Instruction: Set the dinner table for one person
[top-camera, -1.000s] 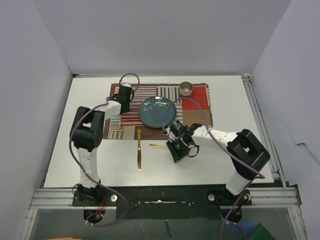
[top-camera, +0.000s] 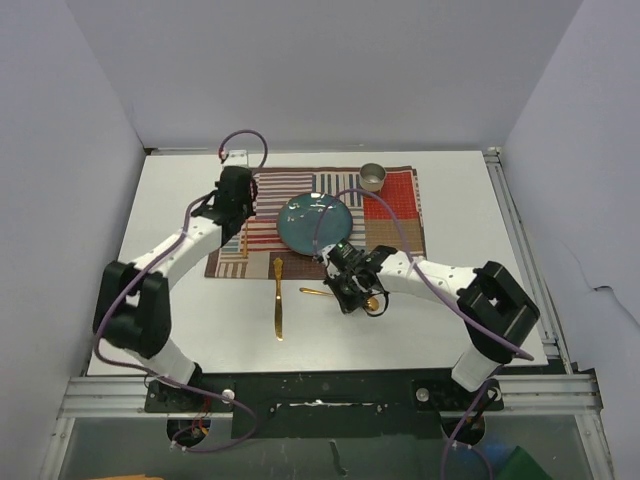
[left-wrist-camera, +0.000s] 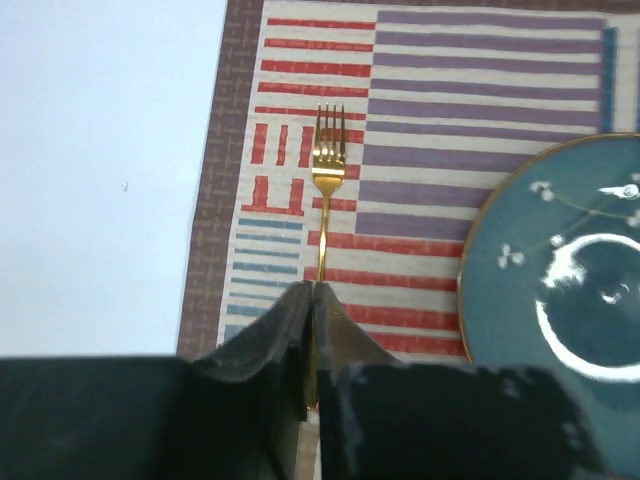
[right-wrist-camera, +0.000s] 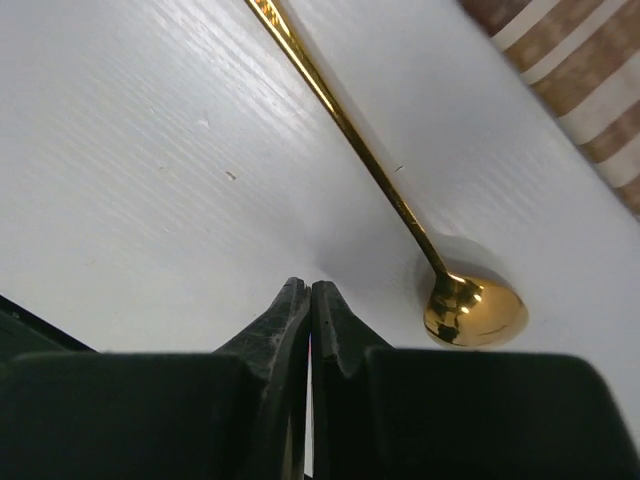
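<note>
A gold fork (left-wrist-camera: 328, 165) lies on the striped placemat (left-wrist-camera: 490, 105), left of the teal plate (top-camera: 314, 222), tines toward the far side. Over its handle is my left gripper, fingertips close together but slightly open, with the gold handle showing along the narrow gap. On the white table in front of the placemat rests a gold spoon (right-wrist-camera: 378, 170). Close above it my right gripper is shut, nothing between its fingers, beside the spoon's bowl in the right wrist view. A gold knife (top-camera: 278, 305) lies partly on the placemat, partly on the table.
A metallic cup (top-camera: 372, 177) stands at the placemat's back right. White table (top-camera: 460, 210) is clear on the right. The right forearm hides part of the placemat and spoon in the top view.
The left arm has swung left, its hand moving up from the fork, which lies on the placemat. The right gripper has shifted slightly left over the spoon.
</note>
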